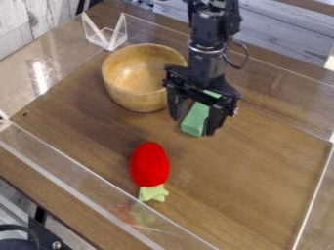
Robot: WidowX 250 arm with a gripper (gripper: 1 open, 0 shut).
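My black gripper (198,101) is open, lowered over a green block (196,122) in the middle of the table, its fingers on either side of it. The gripper hides part of the block. A wooden bowl (135,89) stands just left of the gripper. A red strawberry-like object (148,164) with a pale green top lies toward the front.
The wooden table (248,195) is clear at the right and front right. A clear plastic container (104,32) stands at the back left. Transparent walls run along the table's edges.
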